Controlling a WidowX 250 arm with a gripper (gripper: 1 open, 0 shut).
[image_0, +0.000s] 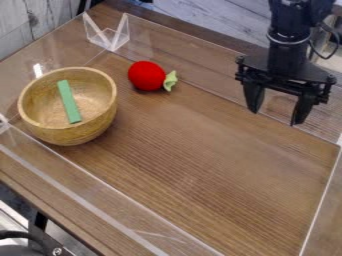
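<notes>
A black robot arm with its gripper (281, 108) stands at the upper right, over the wooden table, its dark fingers pointing down toward the tabletop. The fingers are open. A red object with a green leafy end (147, 75) lies at the upper middle, left of the gripper. At the left is a wooden bowl (94, 125) with a green bar (70, 105) inside.
A clear, transparent container (104, 32) stands at the back left near the table's edge. The middle and front of the table (187, 180) are bare. Black cables show at the bottom left corner.
</notes>
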